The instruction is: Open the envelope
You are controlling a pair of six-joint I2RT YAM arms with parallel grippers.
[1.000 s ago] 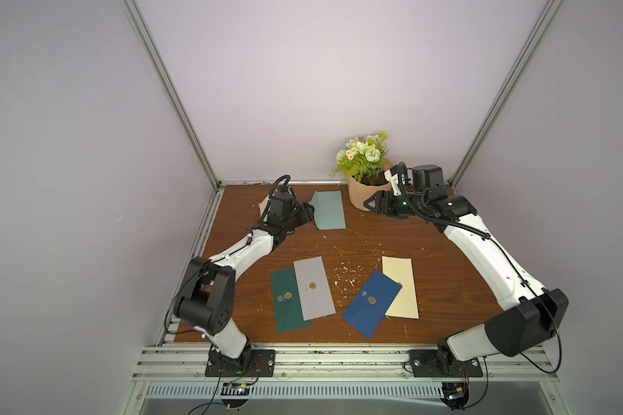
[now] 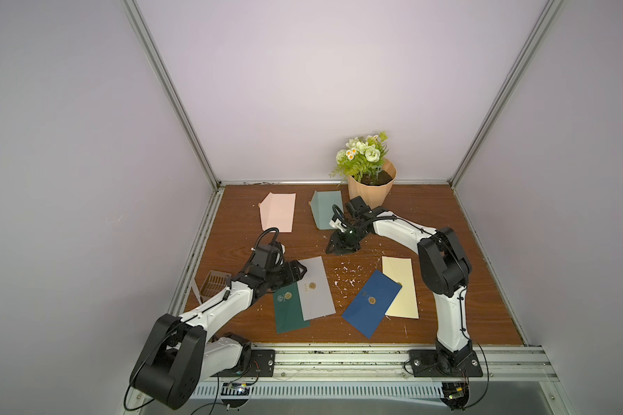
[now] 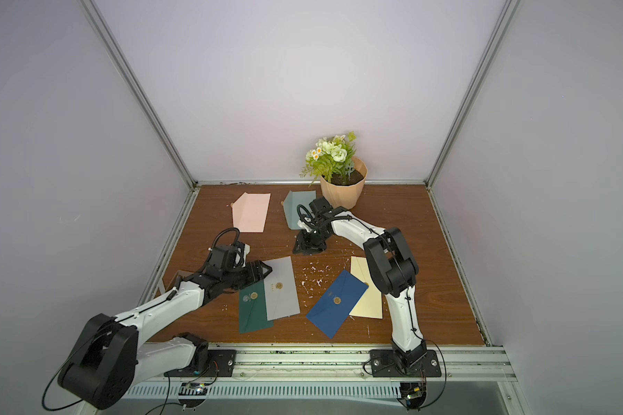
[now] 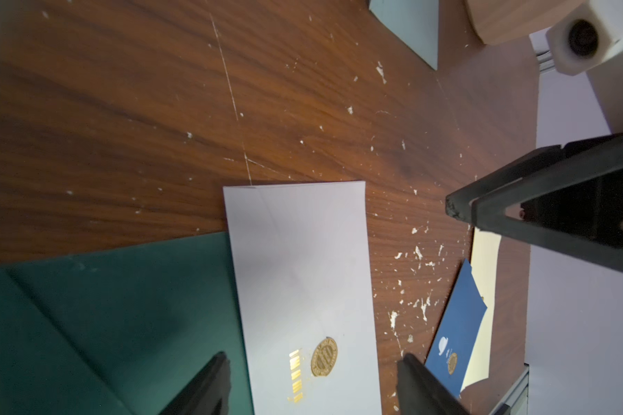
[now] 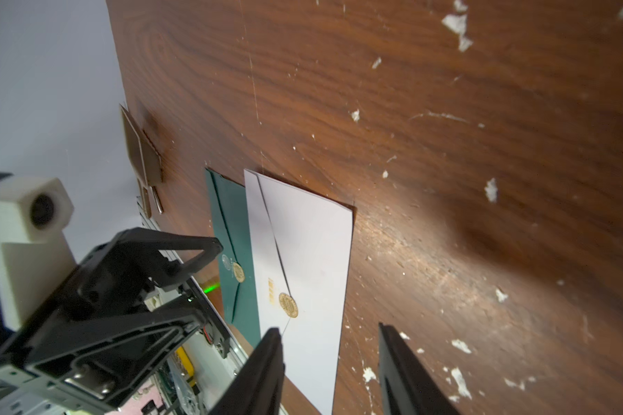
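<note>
A pale grey-lilac envelope (image 2: 317, 304) with a gold seal lies flat at the front middle, overlapping a dark green envelope (image 2: 288, 319). My left gripper (image 2: 296, 271) hangs over the grey envelope's far left part; in the left wrist view its fingers (image 4: 211, 384) stand wide apart with nothing between. Behind the grey envelope's far right corner is my right gripper (image 2: 336, 247), over bare table. A narrower empty gap separates its blurred fingers (image 5: 268, 363) in the right wrist view. The blue envelope (image 2: 368, 314) lies partly on the cream one (image 2: 407, 297), to the right.
Behind lie a pink envelope (image 2: 281, 213) and a grey-green one (image 2: 325, 211), beside a flower pot (image 2: 370, 193). A small brown basket (image 2: 214, 285) stands at the left edge. White specks dot the table between the grey and blue envelopes.
Both grippers have come from the back toward the front middle, the right one also sweeping far left. The left one now stands over the grey envelope. The grey and blue envelopes have not moved.
</note>
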